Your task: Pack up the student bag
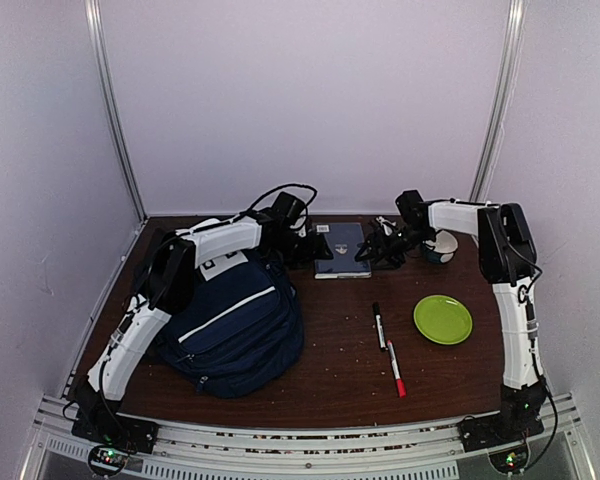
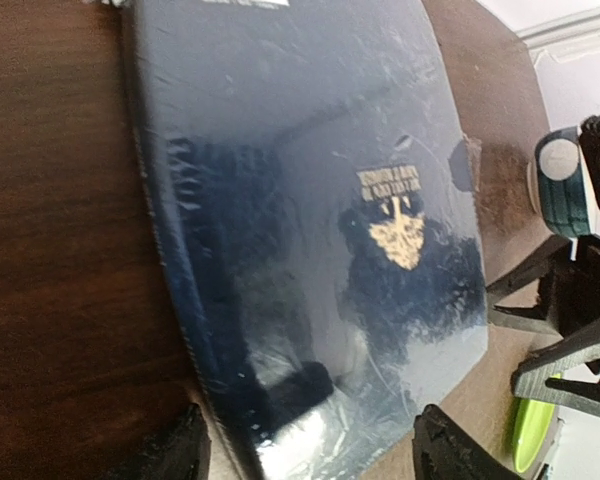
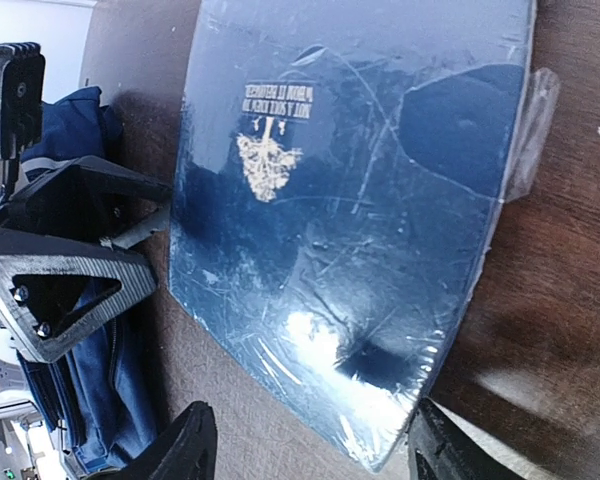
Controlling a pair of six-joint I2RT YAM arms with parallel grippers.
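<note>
A dark blue book with a pale emblem lies flat at the back middle of the table, seen close in both wrist views. My left gripper is open at its left end, fingers low at its edge. My right gripper is open at its right side, fingertips low by the edge. A navy backpack fills the left of the table, partly under my left arm. A black marker and a red marker lie at the middle right.
A green plate lies at the right. A cup stands behind my right gripper, partly hidden by it. The table between backpack and markers is clear. White walls enclose the back and sides.
</note>
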